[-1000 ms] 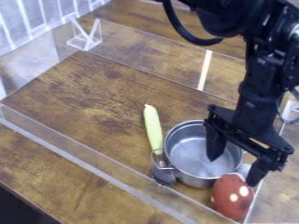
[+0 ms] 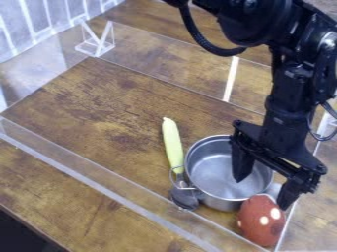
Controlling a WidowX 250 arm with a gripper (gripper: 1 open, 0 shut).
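Observation:
My black gripper (image 2: 274, 169) is open, its fingers spread over the right part of a grey metal pot (image 2: 216, 171). Just below the gripper, against the pot's right side, lies a red object with pale spots (image 2: 261, 221). A long pale yellow-green object (image 2: 171, 143) lies left of the pot, with a small metal utensil (image 2: 184, 196) below it, beside the pot. I cannot tell whether my fingers touch the pot or the red object.
A clear-walled enclosure (image 2: 79, 145) surrounds the items on the wooden table. The left and upper middle of the table (image 2: 99, 103) are bare. A pale wall with white lines stands at the back left.

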